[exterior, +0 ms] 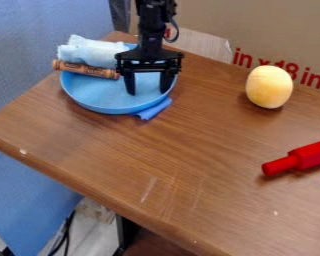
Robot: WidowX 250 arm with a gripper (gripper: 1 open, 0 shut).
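Note:
My black gripper (149,72) is low over the blue plate (101,96) at the upper left, its fingers reaching down into it; whether it holds anything is hard to tell. A wooden cylinder (80,70) with dark markings lies along the plate's left rim, beside a white crumpled cloth (91,52). A blue cloth (153,109) pokes out from under the plate's right side.
A pale yellow oval object (268,87) stands at the back right, and a red rolling-pin-like object (299,156) lies at the right edge. The middle and front of the wooden table (163,180) are clear.

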